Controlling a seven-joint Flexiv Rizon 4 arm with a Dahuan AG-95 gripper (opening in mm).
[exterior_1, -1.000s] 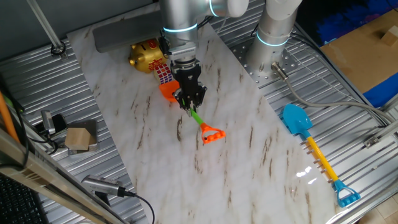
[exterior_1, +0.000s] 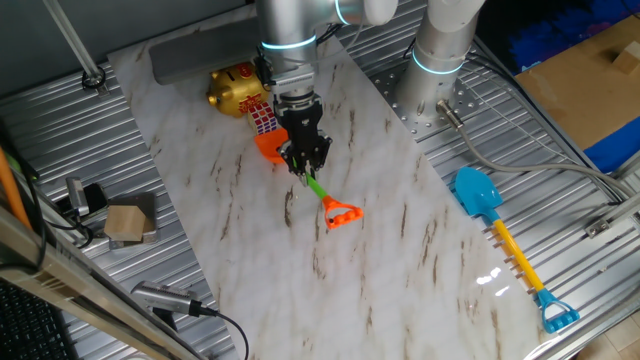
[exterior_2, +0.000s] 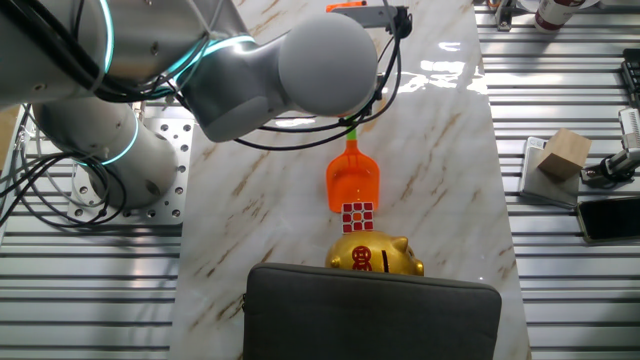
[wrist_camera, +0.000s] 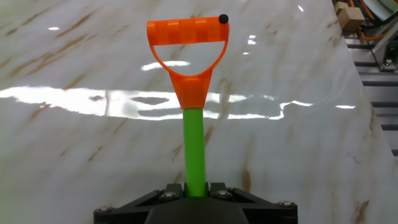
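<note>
A toy shovel has an orange blade (exterior_2: 353, 180), a green shaft (wrist_camera: 194, 146) and an orange grip handle (exterior_1: 343, 214). My gripper is shut on the green shaft, with a dark finger pressed in from each side. Outside view 1 shows the gripper (exterior_1: 306, 172) low over the marble table, between blade and handle. Right at the blade's front edge stands a red-and-white cube (exterior_2: 357, 217); whether they touch, I cannot tell. Behind the cube sits a golden piggy bank (exterior_1: 237, 89). The arm hides most of the shaft in outside view 2.
A dark grey case (exterior_2: 370, 315) stands behind the piggy bank. Off to the side lies a blue shovel with a yellow shaft (exterior_1: 515, 250). A wooden block (exterior_1: 125, 223) rests on the metal slats. Much of the marble tabletop (exterior_1: 300, 290) in front of the handle is bare.
The shovel's handle has shifted very slightly toward the back of the table. The arm, cube and piggy bank look the same.
</note>
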